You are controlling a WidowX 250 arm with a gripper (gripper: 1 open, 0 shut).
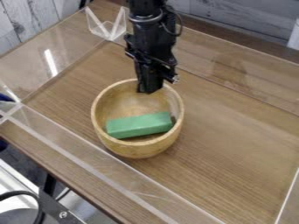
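A round wooden bowl (pixel 121 147) sits on the wooden table, with a green rectangular block (pixel 139 125) lying inside it, toward the front. My black gripper (pixel 149 86) points down over the back rim of the bowl, above and behind the block and apart from it. Its fingers look shut, with nothing visible between them.
The wooden table (pixel 228 131) is clear to the right and left of the bowl. A clear plastic piece (pixel 107 26) stands at the back left. Dark cables (pixel 35 206) lie off the table's edge at the lower left.
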